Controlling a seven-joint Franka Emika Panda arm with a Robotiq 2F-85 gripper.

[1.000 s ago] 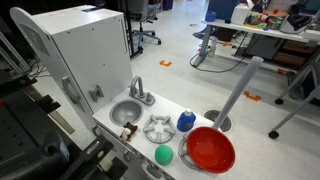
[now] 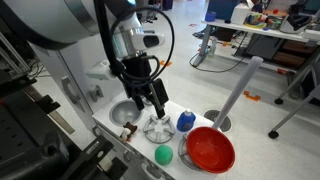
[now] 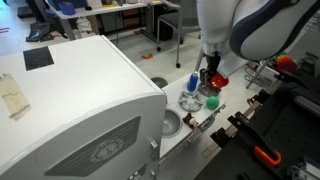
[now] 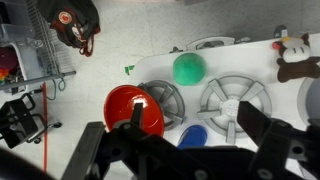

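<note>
My gripper (image 2: 164,104) hangs open above the white toy kitchen counter, with clear space below it, over the area of the burner and sink. In the wrist view, its dark fingers (image 4: 262,140) stand wide apart with nothing held. A red bowl (image 2: 210,150) sits at the counter's right end, over a second burner. The blue object (image 2: 186,121) stands on the counter behind and left of the bowl. A round green object (image 2: 163,155) lies near the front edge. The small brown-and-white plush toy (image 4: 293,66) lies by the sink (image 2: 126,112).
A bare burner (image 4: 228,98) lies between the plush toy and the blue object. The tall white cabinet (image 2: 120,72) rises left of the counter. A backpack (image 4: 78,22) lies on the floor beyond. Open floor surrounds the counter's right side.
The arm has come into view over the counter. The bowl, blue object, green object and plush toy have stayed put.
</note>
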